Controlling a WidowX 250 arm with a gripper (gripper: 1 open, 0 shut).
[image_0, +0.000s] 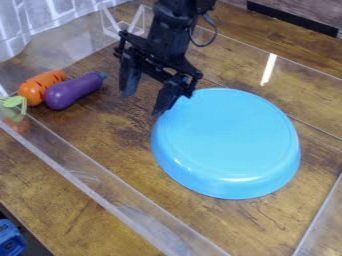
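Observation:
The black gripper (152, 82) hangs over the wooden board at upper centre, just behind the upper left edge of a large light-blue disc (225, 140). Its dark fingers stand well apart, with nothing between them. A purple eggplant (72, 92) lies to its left, beside an orange carrot-like toy (42, 85) with a green top at the board's left edge.
A clear plastic wall runs along the left and front of the wooden board (94, 160). A blue object (8, 237) is at the lower left corner outside it. The back right of the board is mostly bare.

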